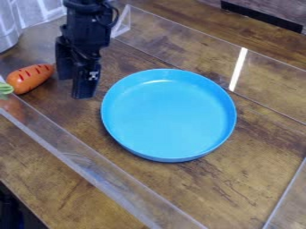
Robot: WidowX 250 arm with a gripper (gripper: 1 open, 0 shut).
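My black gripper (79, 73) hangs at the upper left, left of a large blue plate (169, 114), with its fingers open and low over the wooden surface. An orange toy carrot (31, 77) with a pale green top lies further left, a short way from the fingers. I see nothing held between the fingers.
A clear plastic strip (93, 177) runs diagonally along the lower left. A pale object (9, 20) stands at the top left corner. The wooden surface (216, 188) is bare to the right of and below the plate.
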